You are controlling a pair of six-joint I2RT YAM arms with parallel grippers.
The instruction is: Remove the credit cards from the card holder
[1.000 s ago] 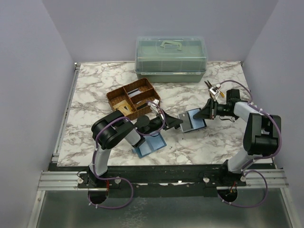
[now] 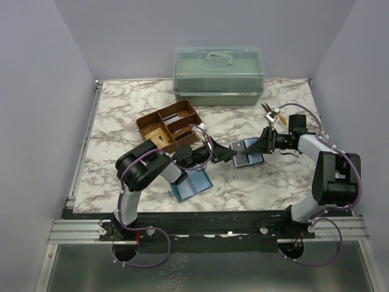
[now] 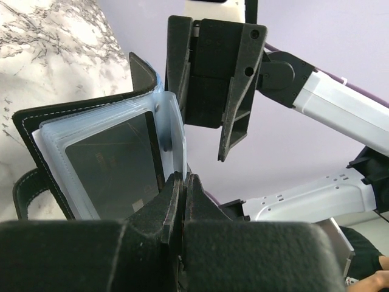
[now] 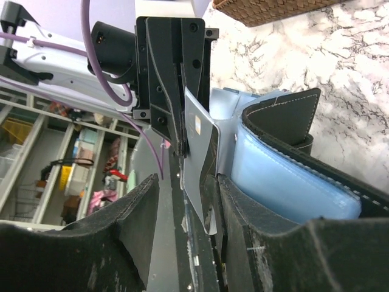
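Observation:
The card holder [image 2: 249, 158], black leather with translucent blue sleeves [image 3: 109, 152], is held up between my grippers at the right of the table. My left gripper [image 2: 232, 152] is shut at the edge of the sleeves; in the right wrist view it is beside a grey card [image 4: 197, 164] standing out from a sleeve. My right gripper [image 2: 265, 143] is part open around that card and sleeve edge, one fingertip against the card's near end. Whether it grips the card cannot be told.
A woven compartment basket [image 2: 146, 121] stands at the left, with a blue item [image 2: 194, 185] below it. A clear lidded box [image 2: 219, 73] and orange-handled pliers [image 2: 279, 117] lie at the back. The table's front edge is close.
My right gripper has moved slightly down and left at the card holder since a second ago. The left arm has hardly moved.

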